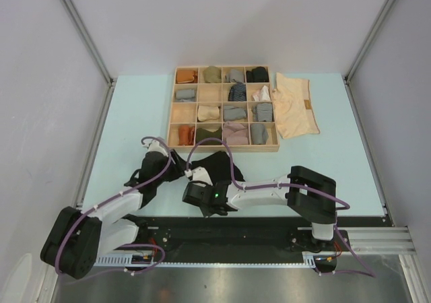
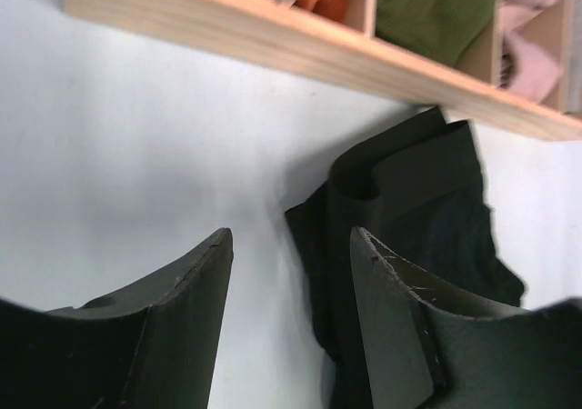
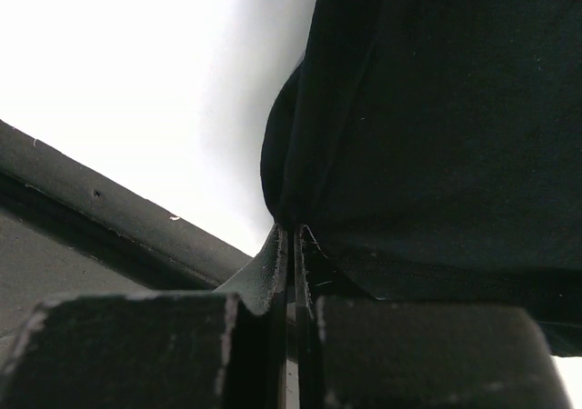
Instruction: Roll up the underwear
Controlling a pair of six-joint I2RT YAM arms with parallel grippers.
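Note:
The black underwear (image 1: 219,165) lies spread on the white table below the compartment box, partly hidden by my right arm; in the left wrist view its near part (image 2: 427,218) shows a raised fold. My left gripper is above and left of that fold, open, with nothing seen between its fingers. In the right wrist view my right gripper is shut at the left edge of the black cloth (image 3: 436,118), fingertips together; whether cloth is pinched between them I cannot tell.
A wooden box (image 1: 195,145) of compartments with folded clothes stands just behind. A peach cloth (image 1: 293,108) lies right of it. The table is otherwise clear at the left (image 1: 135,108) and right. A dark rail runs along the front edge.

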